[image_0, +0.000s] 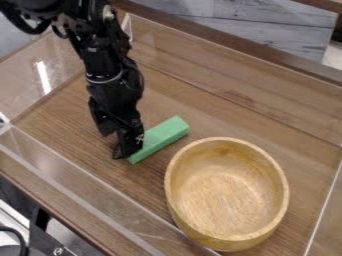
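Observation:
My black gripper (120, 138) reaches down from the upper left to the wooden surface, beside the left end of a green block (160, 137) that lies diagonally. Its dark fingers are low at the block's edge and look open; whether the block sits between them is hard to tell.
A tan oval bowl (226, 191) stands at the lower right, close to the green block. The wooden surface (241, 90) is clear behind and to the right. Raised edges run along the left, back and lower left.

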